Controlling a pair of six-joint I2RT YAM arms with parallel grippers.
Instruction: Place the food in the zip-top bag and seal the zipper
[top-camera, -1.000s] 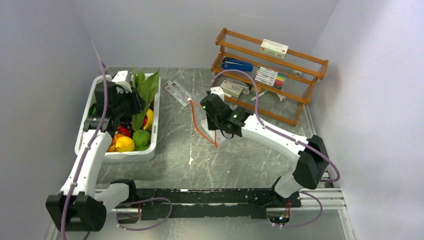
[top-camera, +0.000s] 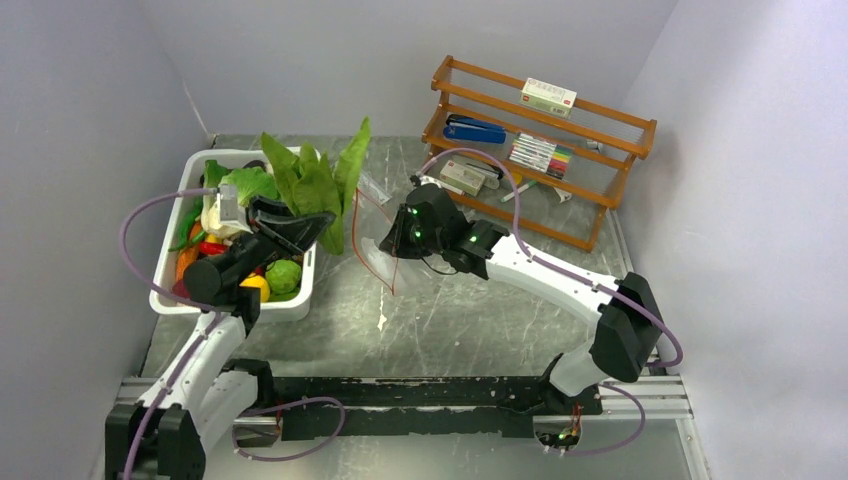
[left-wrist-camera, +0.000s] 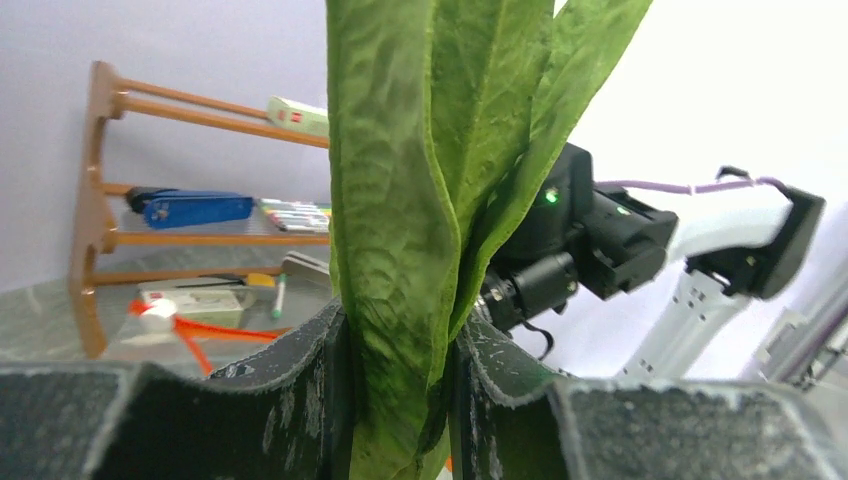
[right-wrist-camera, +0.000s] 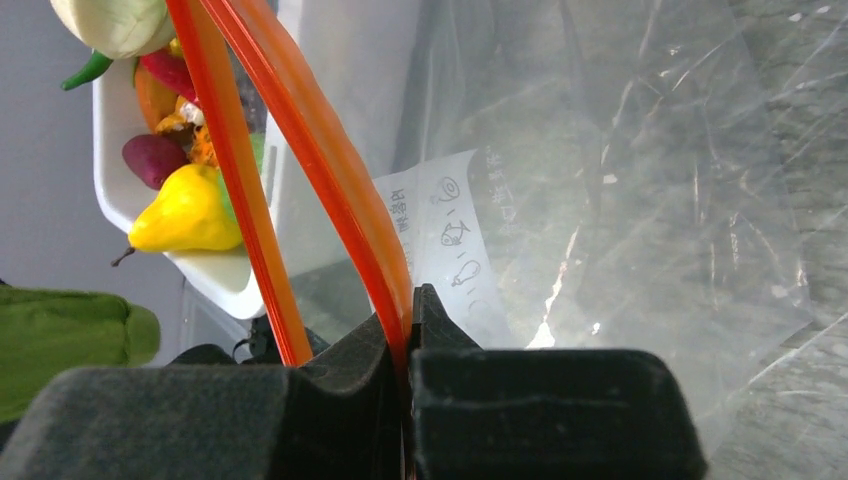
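Observation:
A bunch of long green leaves (top-camera: 315, 185) (left-wrist-camera: 450, 180) is held in my left gripper (top-camera: 313, 225), raised over the right side of the white food bin (top-camera: 300, 311). My right gripper (top-camera: 392, 246) is shut on the red zipper edge (right-wrist-camera: 345, 190) of a clear zip top bag (right-wrist-camera: 640, 250), tilting its mouth up toward the leaves. A white printed label (right-wrist-camera: 445, 240) shows on or through the bag. The bin holds several fruits and vegetables, including a yellow pear (right-wrist-camera: 185, 210).
A wooden rack (top-camera: 630, 150) with boxes, a blue stapler (top-camera: 474, 131) and pens stands at the back right. A clear package lies behind the bag. The front and right of the grey table (top-camera: 480, 330) are clear.
My left gripper has lifted the leaves out of the bin and moved right toward the bag. My right gripper has moved left with the bag, whose opening now stands more upright.

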